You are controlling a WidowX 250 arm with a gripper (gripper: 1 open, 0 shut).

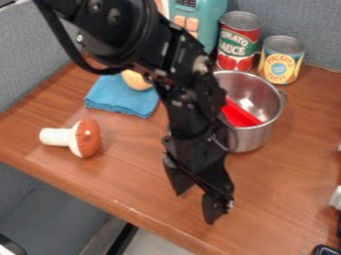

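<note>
My black arm reaches down from the top over the wooden table, its gripper [193, 199] low over bare wood in front of the steel pot [264, 131]. The two fingers stand apart, open, with nothing visible between them. The pot, partly behind the arm, holds something red [238, 115]. A mushroom-shaped object [74, 137] with an orange-red cap and white stem lies on its side at the left. A folded blue cloth [118, 98] lies behind it, with a round tan object [136, 78] at its back, partly hidden by the arm.
A tomato can [237, 45] and a yellow-label can [280, 62] stand at the back right beside a teal appliance [193, 15]. The table's front left edge drops to a grey area. Small items sit at the right edge. The front middle is clear.
</note>
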